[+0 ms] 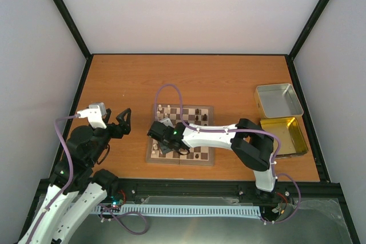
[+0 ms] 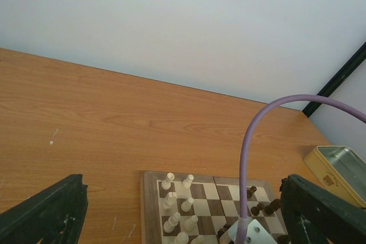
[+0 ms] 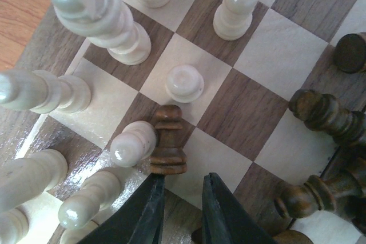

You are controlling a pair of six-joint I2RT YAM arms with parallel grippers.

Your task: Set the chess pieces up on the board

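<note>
The chessboard (image 1: 194, 158) holds white pieces on its left and dark ones on its right. In the right wrist view a brown piece (image 3: 168, 138) lies tipped over among white pieces such as a white pawn (image 3: 234, 10), just beyond my right gripper, whose fingertips are apart with no piece clearly between them. The right arm hides much of the board from above. My left gripper (image 1: 123, 119) is open, left of the board and empty; in its wrist view the board (image 2: 150, 210) lies beyond the fingers.
A silver tray (image 1: 277, 98) and a gold tray (image 1: 289, 135) stand at the table's right. The table (image 1: 128, 72) is clear behind and left of the board. A purple cable loops over the board.
</note>
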